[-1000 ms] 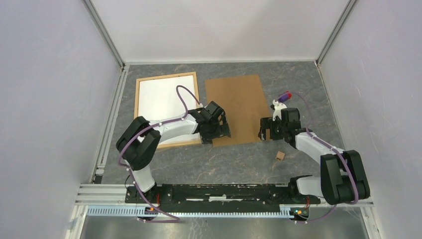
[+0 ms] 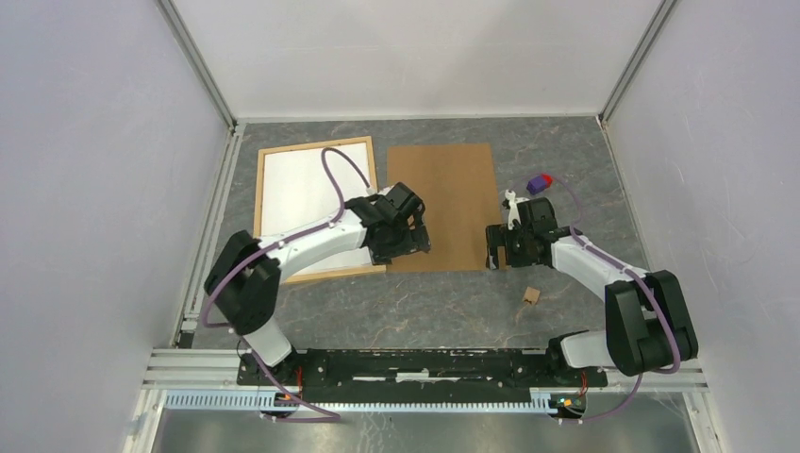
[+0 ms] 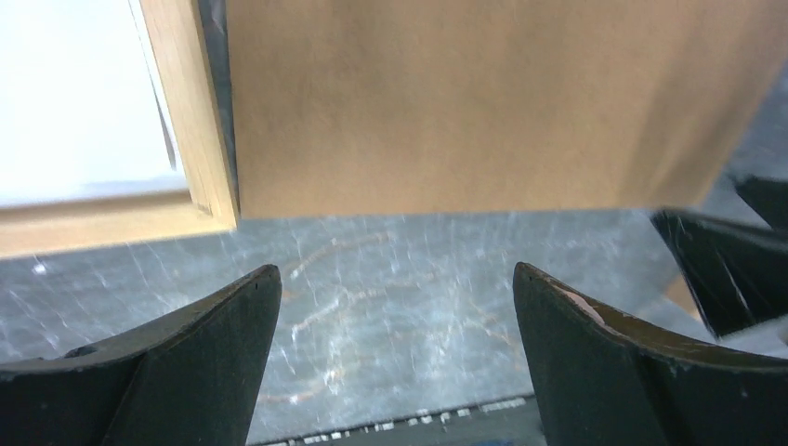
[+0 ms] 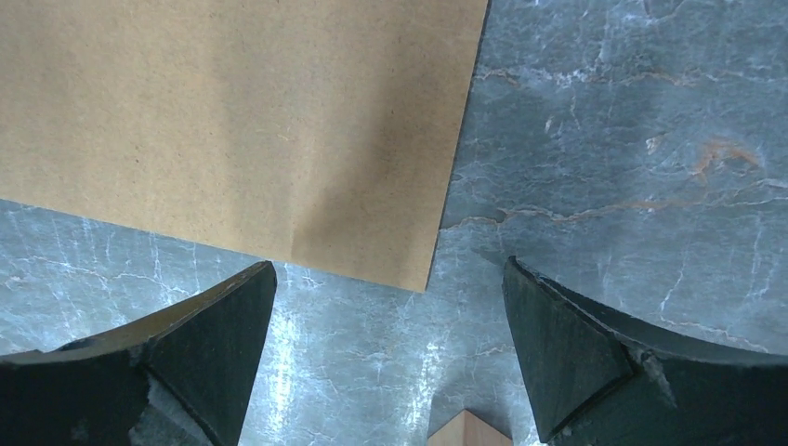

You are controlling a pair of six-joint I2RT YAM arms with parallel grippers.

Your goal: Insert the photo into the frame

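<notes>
The wooden frame [image 2: 258,198] lies flat at the left, with a white sheet [image 2: 302,189] inside it. A brown board [image 2: 443,179] lies flat on the table right beside the frame. In the left wrist view a narrow dark gap separates the frame's edge [image 3: 190,111] from the board [image 3: 446,111]. My left gripper [image 2: 420,240] is open above the board's lower left part, with nothing between its fingers. Over the board's lower right corner [image 4: 409,265] my right gripper [image 2: 496,247] stands open and empty. No separate photo can be made out.
A small tan block [image 2: 531,295] lies near the front right, below the right gripper. Behind that gripper lies a blue and red object [image 2: 540,183]. The front strip of grey table [image 2: 425,311] is clear. White walls enclose the sides and back.
The brown board has shifted left and turned slightly, now lying squarer and closer to the frame. My left gripper moved slightly left. The right gripper has shifted only slightly.
</notes>
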